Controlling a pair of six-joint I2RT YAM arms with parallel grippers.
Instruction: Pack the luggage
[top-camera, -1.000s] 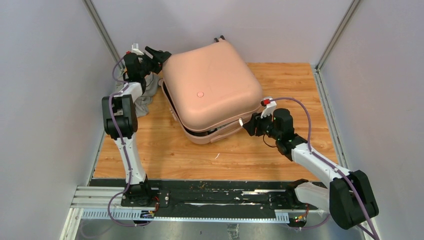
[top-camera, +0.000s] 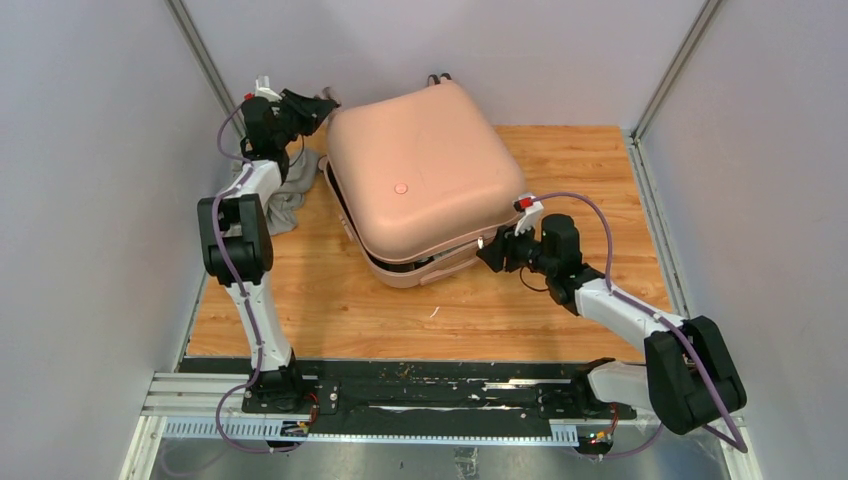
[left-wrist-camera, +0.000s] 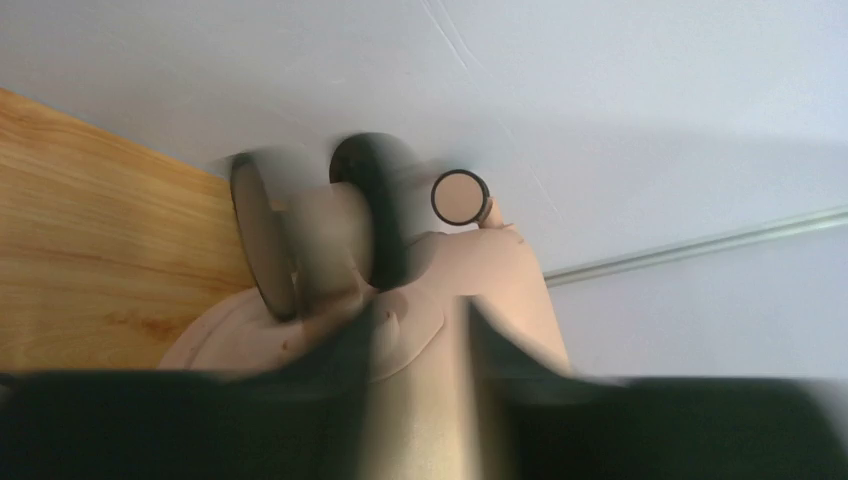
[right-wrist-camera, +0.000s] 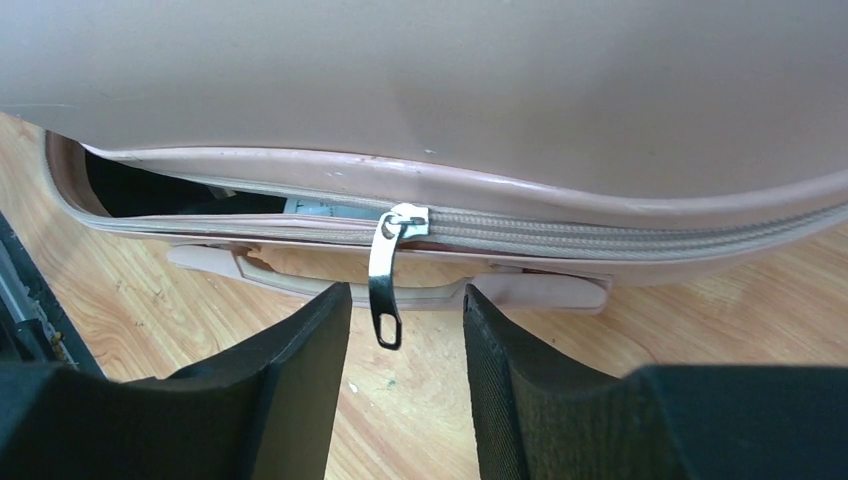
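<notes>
A pink suitcase (top-camera: 420, 170) lies on the wooden floor with its lid resting over a partly open zip seam, a dark inside showing through the gap. My left gripper (top-camera: 324, 108) is at its back-left corner; in the left wrist view it is blurred, fingers apart, with blurred wheels (left-wrist-camera: 262, 240) just beyond. At the front-right seam my right gripper (top-camera: 492, 250) is open, the silver zipper pull (right-wrist-camera: 382, 275) hanging just beyond and between its fingertips. The suitcase's handle (right-wrist-camera: 540, 290) shows below the seam.
A grey cloth (top-camera: 285, 200) lies at the left under the left arm. Bare wooden floor (top-camera: 450, 325) shows in front and at the right. Walls stand close behind and at both sides.
My left gripper has shifted slightly away toward the back left from the suitcase's corner. My right gripper has moved a little forward and left along the seam. The suitcase looks unmoved.
</notes>
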